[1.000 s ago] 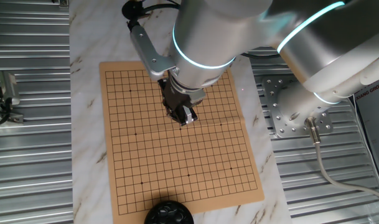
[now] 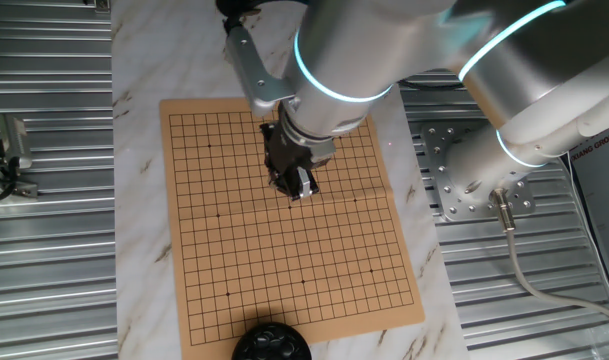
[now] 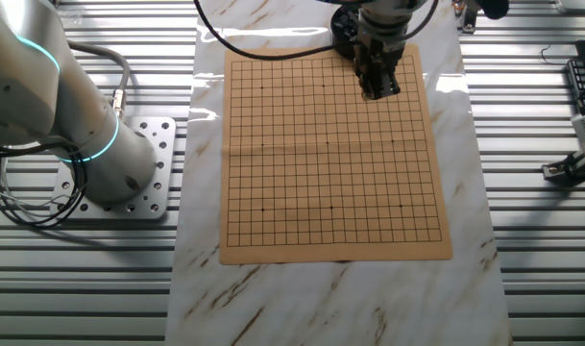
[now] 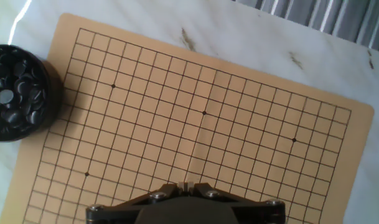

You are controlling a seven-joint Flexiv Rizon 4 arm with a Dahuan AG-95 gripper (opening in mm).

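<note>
A tan board (image 2: 214, 270) with a black line grid lies on the marbled table, its grid bare of stones where it shows. In the wrist view, a round black bowl (image 4: 49, 93) full of dark stones stands at the board's left edge. My gripper shows at the bottom of that view with its fingertips together, and no stone is visible between them. From exterior view 1, the gripper (image 2: 304, 190) hangs over the upper middle of the board, apart from the bowl (image 2: 271, 343) at the bottom edge. The arm covers part of the board there.
Marbled tabletop (image 3: 273, 303) borders the board and is clear along its near side in exterior view 2. A dark cable (image 3: 263, 56) hangs across the board's far edge there. The arm's base plate (image 2: 439, 170) sits on slatted metal beside the table.
The fingertips have barely moved. Board and bowl are unchanged.
</note>
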